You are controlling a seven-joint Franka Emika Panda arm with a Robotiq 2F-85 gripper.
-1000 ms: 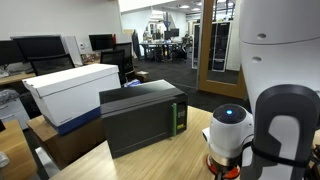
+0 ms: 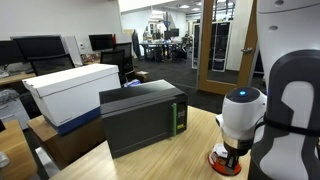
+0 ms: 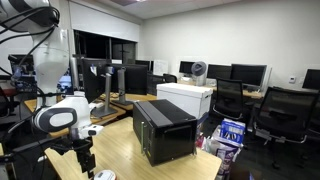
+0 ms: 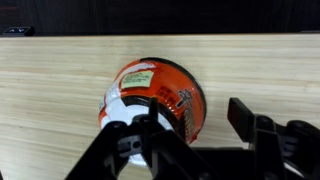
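A round red-and-white container with a dark rim and a pale label lies on the wooden table, its lower part hidden by my gripper in the wrist view. My gripper is over its right side with the fingers apart. The left finger overlaps the container in this view, while the right one shows over bare wood. Exterior view 1 has the container low on the right, partly behind the fingers. Whether a finger touches it cannot be told.
A black microwave-like box stands on the table, with a white box beyond it to the left. Bare table lies in front of the black box. Chairs stand beyond the table.
In exterior view 1 the gripper and arm have shifted to the right, and more of the red container shows. The boxes have stayed where they were.
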